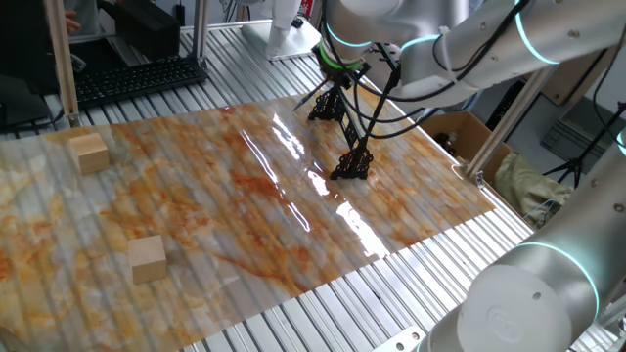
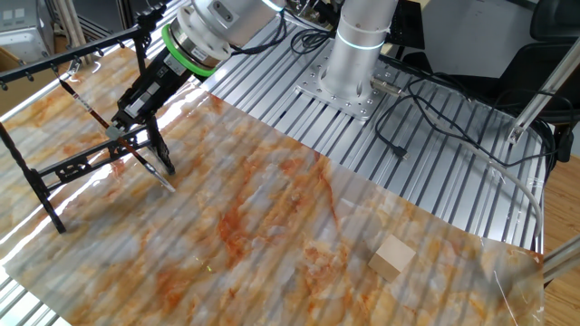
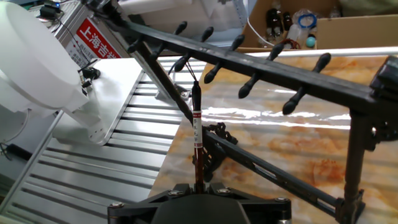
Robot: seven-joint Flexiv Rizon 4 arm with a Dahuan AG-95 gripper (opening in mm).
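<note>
A slim dark brush with a white label and a hanging loop stands nearly upright in the wrist view. My gripper is shut around the middle of its handle. In exterior view 2 the brush slants, its pale tip low and close to the marbled sheet; whether it touches cannot be made out. Around it stands a black rack with a row of pegs along its top bar. The gripper is beside the frame, below that bar's height. In exterior view 1 the arm and cables partly hide the rack's upper part.
Two wooden blocks lie on the marbled sheet, well away from the rack. One block shows in exterior view 2. A keyboard lies beyond the sheet. Open sheet stretches between blocks and rack.
</note>
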